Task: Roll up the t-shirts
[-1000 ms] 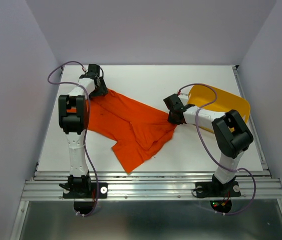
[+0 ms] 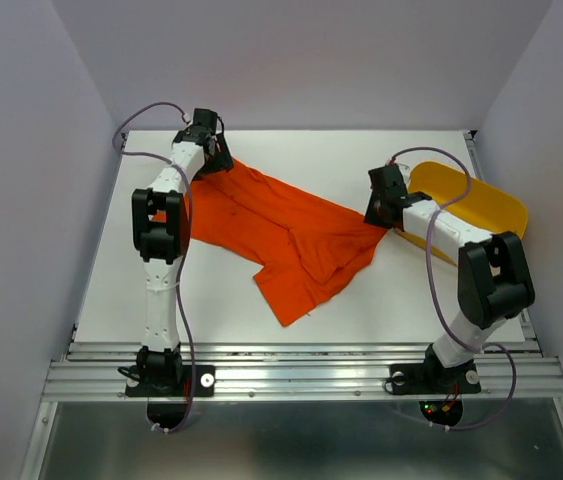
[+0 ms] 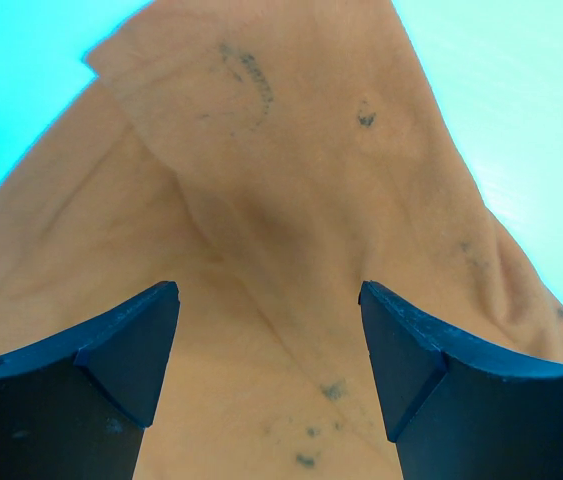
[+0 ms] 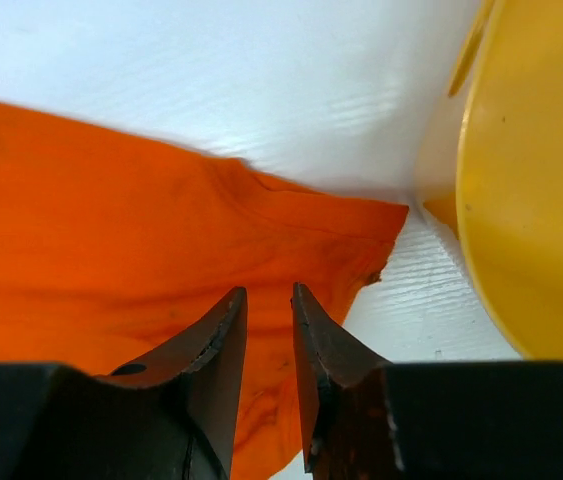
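An orange t-shirt (image 2: 296, 235) lies spread diagonally over the white table, wrinkled and partly folded, one flap pointing toward the front. At its upper left end my left gripper (image 2: 223, 155) is over the cloth. The left wrist view shows its fingers (image 3: 126, 365) wide apart with the shirt (image 3: 261, 200), dark-spotted there, lying beyond them. My right gripper (image 2: 374, 214) is at the shirt's right end. In the right wrist view its fingers (image 4: 223, 350) stand a narrow gap apart, with no cloth visibly pinched; the shirt's corner (image 4: 376, 220) lies just beyond the tips.
A yellow bin (image 2: 481, 205) stands at the table's right side, close against the shirt's right corner and the right arm. Bare white table (image 2: 311, 160) shows behind the shirt and in front of it.
Shirt and yellow bin have shifted right and slightly back since a second ago, along with both grippers. Over the last second the shirt has moved a little, and so have both grippers.
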